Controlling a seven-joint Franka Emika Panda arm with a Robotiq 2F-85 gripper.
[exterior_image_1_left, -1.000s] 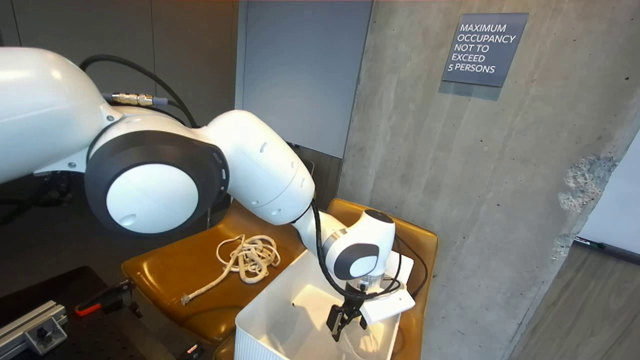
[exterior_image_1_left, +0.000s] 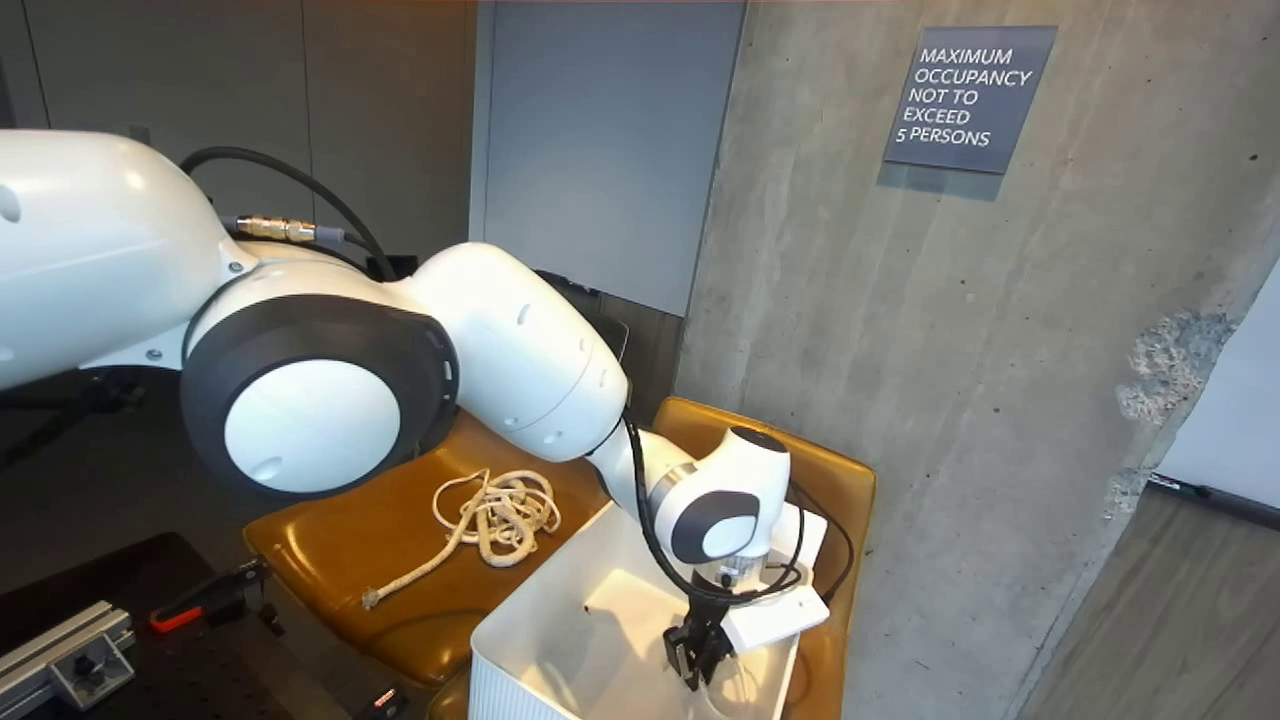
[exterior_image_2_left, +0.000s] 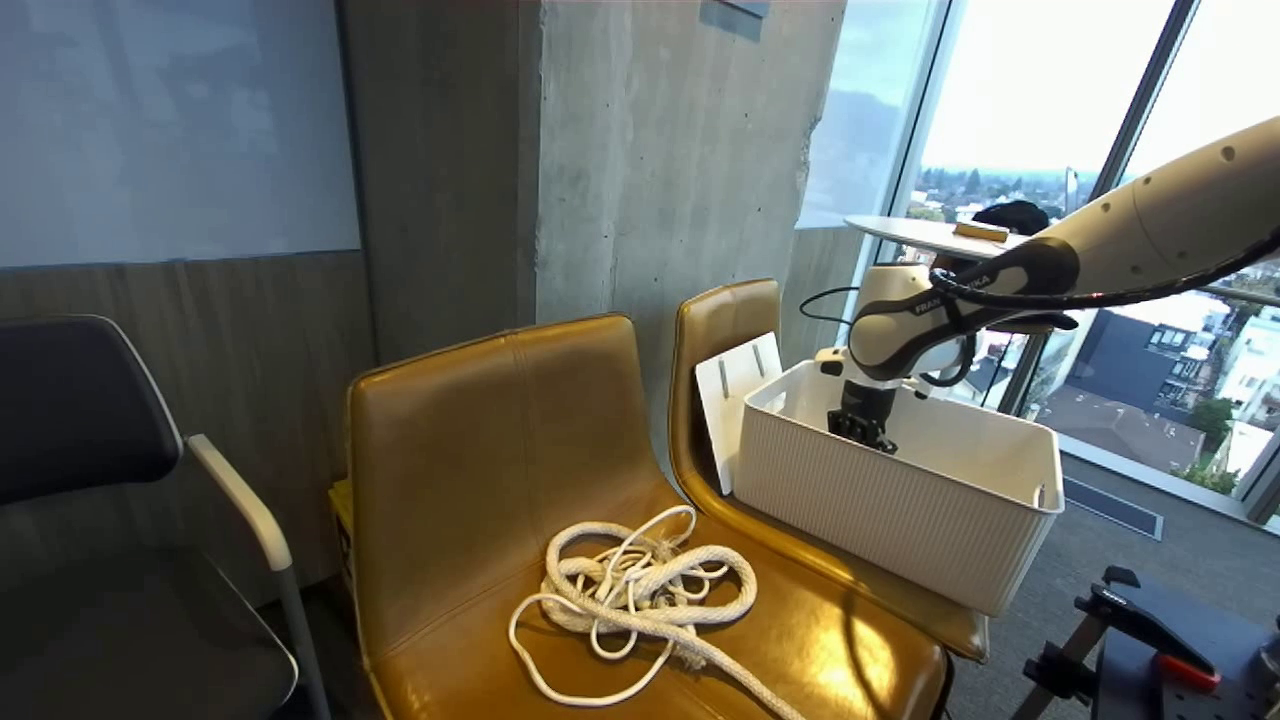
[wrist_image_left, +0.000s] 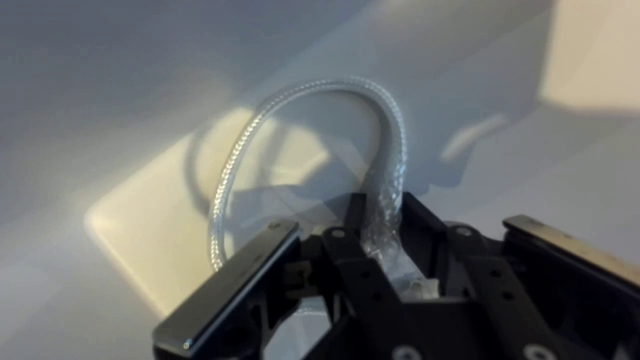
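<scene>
A looped, pale braided cord (wrist_image_left: 396, 162) lies inside the white bin (exterior_image_2_left: 888, 510). My gripper reaches down into the bin, near its end by the chair back. In the wrist view, the thick part of the cord runs between the black fingers, which stand close on either side of it. Whether both pads press on the cord cannot be made out. The thinner side of the loop curves left, outside the fingers. In exterior view 1, the gripper (exterior_image_1_left: 696, 666) is low in the bin and the cord shows only faintly.
The bin sits on a brown chair, a white panel (exterior_image_2_left: 729, 408) leaning between it and the chair back. A tangled white rope (exterior_image_2_left: 648, 588) lies on the neighbouring brown chair. The bin's walls surround the gripper; the bin's other end looks empty.
The gripper's fingers have come closer together, and the hand sits slightly lower in the bin. The arm's elbow has shifted a little down and right. The rope has not moved.
</scene>
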